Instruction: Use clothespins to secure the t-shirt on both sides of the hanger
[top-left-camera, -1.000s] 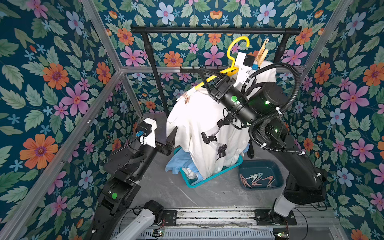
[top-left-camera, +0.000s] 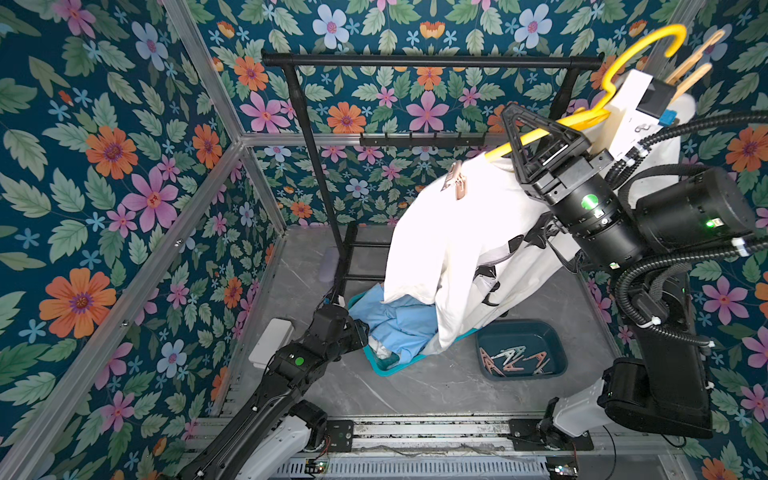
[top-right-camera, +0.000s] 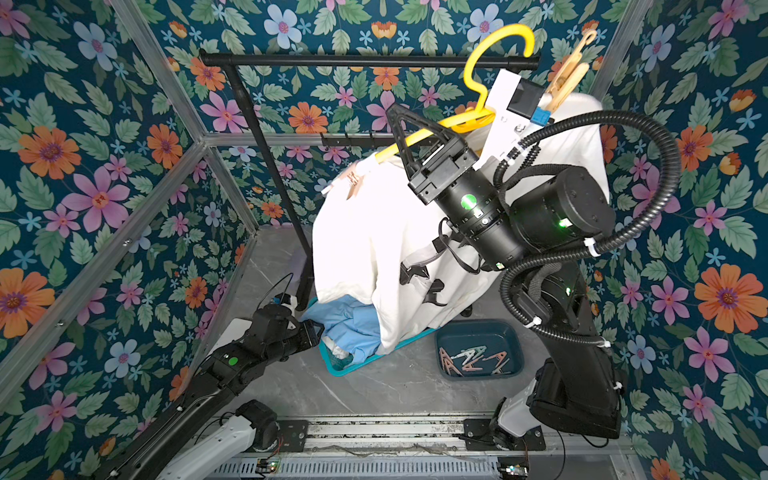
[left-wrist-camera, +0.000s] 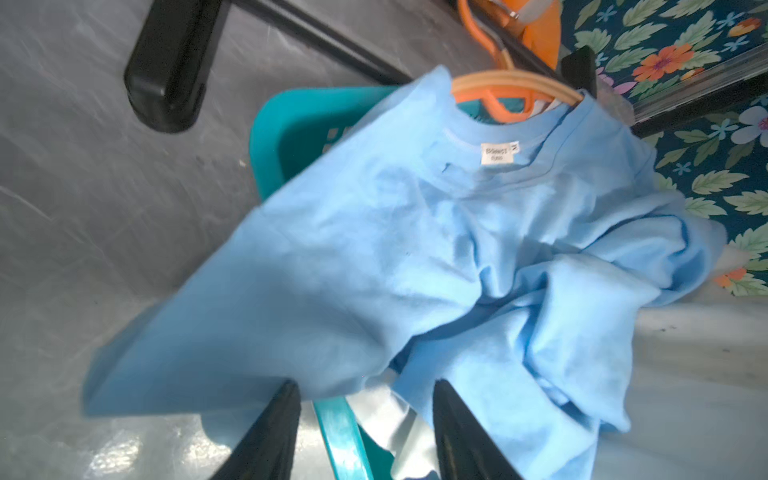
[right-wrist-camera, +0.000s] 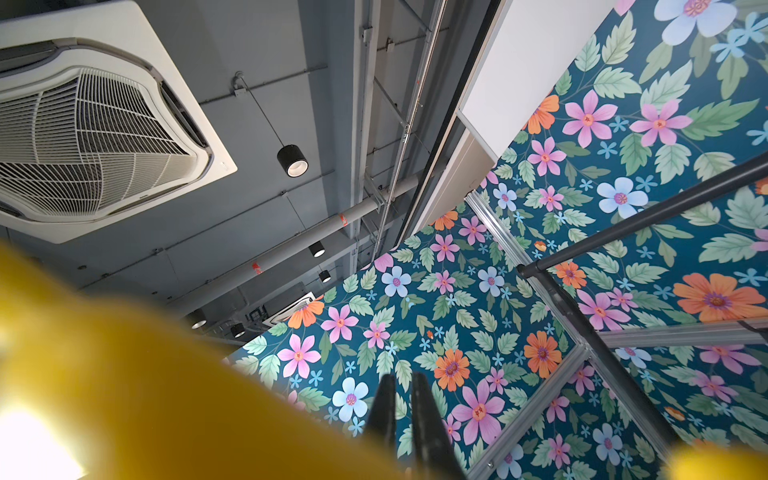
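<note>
A white T-shirt (top-left-camera: 424, 248) hangs from a yellow hanger (top-right-camera: 497, 32), raised high at the right by my right gripper (top-left-camera: 528, 136), shut on the hanger. Wooden clothespins (top-left-camera: 458, 185) sit on the shirt's left shoulder. My left gripper stands part open, low above a blue T-shirt (left-wrist-camera: 536, 208) piled in a teal basket (left-wrist-camera: 284, 120), with an orange hanger (left-wrist-camera: 504, 80) under it. More clothespins (top-left-camera: 512, 360) lie in a dark tray (top-left-camera: 520, 328).
A black rack (top-left-camera: 432, 61) spans the back. Grey floor (top-left-camera: 400, 400) is clear in front of the basket. A small white object (top-left-camera: 270, 342) lies at left.
The right arm has carried the hanger and white shirt up and to the right. The left arm has turned and lowered toward the blue shirt.
</note>
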